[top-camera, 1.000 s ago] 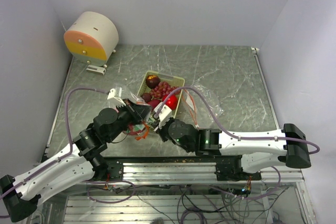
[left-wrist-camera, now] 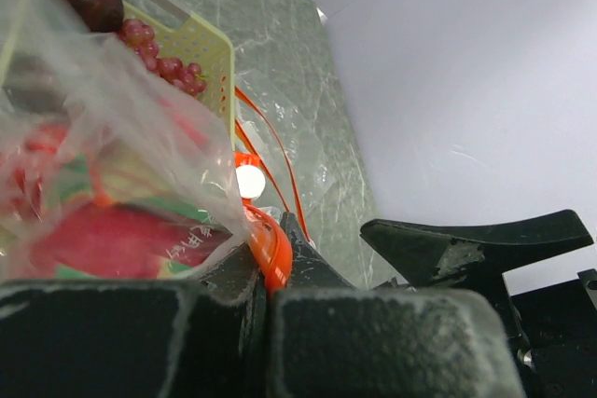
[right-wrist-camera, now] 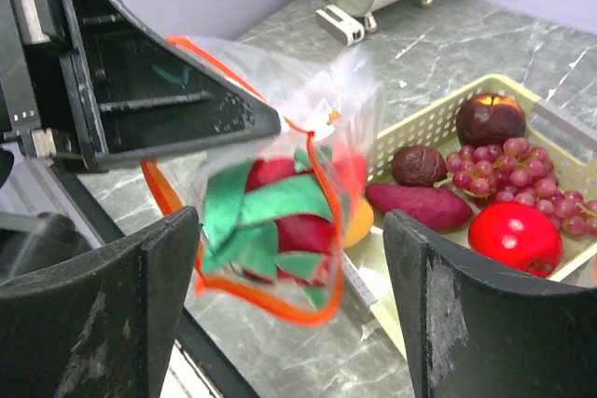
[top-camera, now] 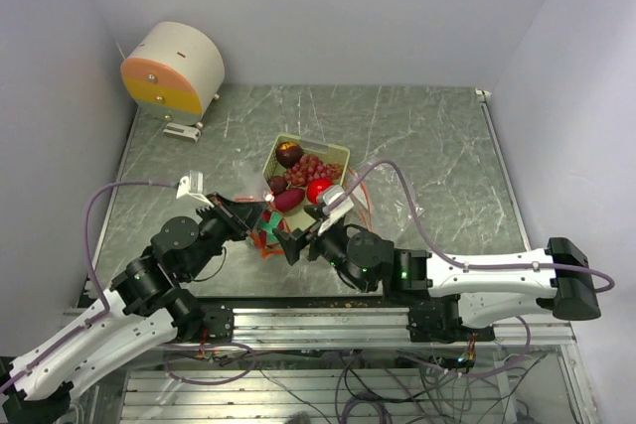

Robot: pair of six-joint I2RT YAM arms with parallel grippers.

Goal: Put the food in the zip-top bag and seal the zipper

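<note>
My left gripper [top-camera: 254, 213] is shut on the orange-edged rim of the clear zip bag, whose open mouth faces the right wrist view with green and red packaged items [right-wrist-camera: 270, 212] inside. My right gripper [top-camera: 303, 235] is open beside that mouth. Behind them the basket [right-wrist-camera: 392, 267] holds a red tomato-like fruit [right-wrist-camera: 516, 235], a purple sweet potato [right-wrist-camera: 419, 206], grapes [right-wrist-camera: 518, 174], a peach-like fruit [right-wrist-camera: 489, 119], a small dark round item [right-wrist-camera: 418, 165] and a yellow item [right-wrist-camera: 359, 225], partly hidden.
A round-topped cream box with coloured drawers [top-camera: 171, 71] stands at the back left. Another clear bag with orange edging [left-wrist-camera: 298, 165] lies right of the basket. The back and right of the marble table [top-camera: 437, 166] are mostly clear; walls border it.
The right arm has shifted slightly to the right. The left gripper has moved a little to the left with the bag.
</note>
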